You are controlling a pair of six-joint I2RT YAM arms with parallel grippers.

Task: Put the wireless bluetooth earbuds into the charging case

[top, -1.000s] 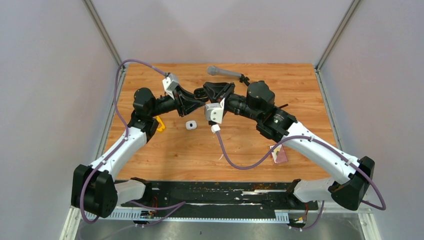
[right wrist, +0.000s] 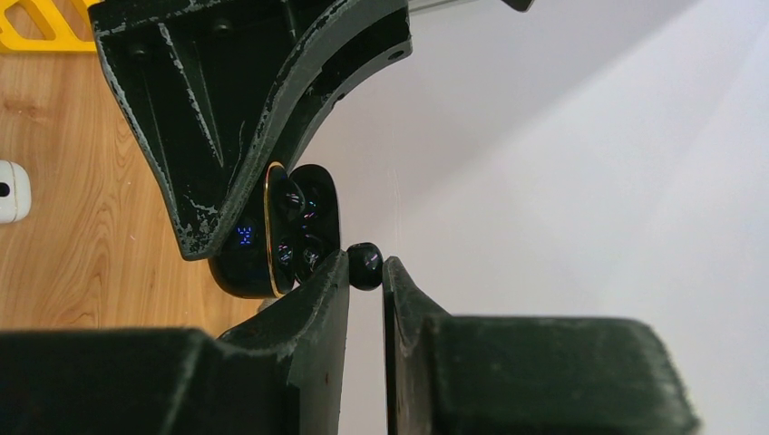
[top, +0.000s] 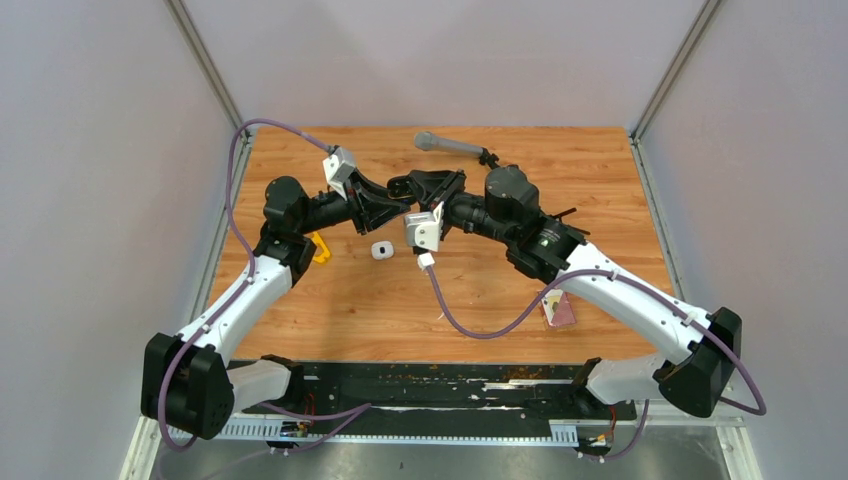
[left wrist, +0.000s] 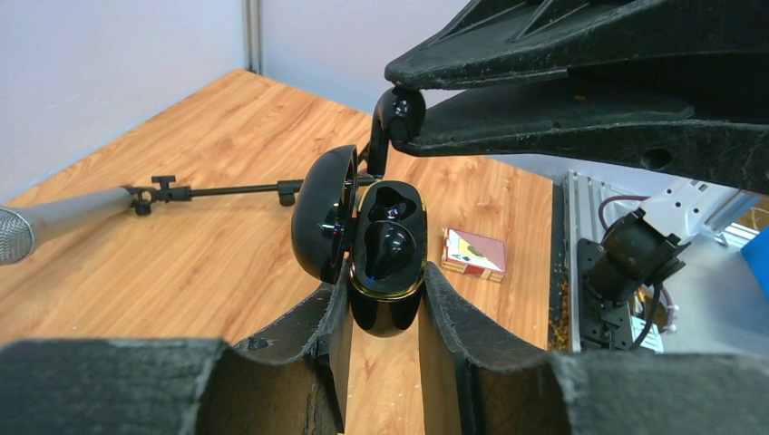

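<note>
A black charging case with gold trim and open lid is held upright by my left gripper, shut on it; it also shows in the right wrist view [right wrist: 240, 258]. My right gripper is shut on a black earbud [left wrist: 399, 118], whose stem hangs just above the case's wells, beside the lid. In the top view both grippers meet over the table's middle.
A microphone on a stand [top: 450, 142] lies at the back, playing cards [top: 558, 310] at the front right, a small white case [top: 382, 250] and a yellow object [top: 320, 250] at left. The wooden table is otherwise mostly clear.
My right arm has shifted slightly toward the front and left, with the earbud still held. The left arm looks almost unchanged.
</note>
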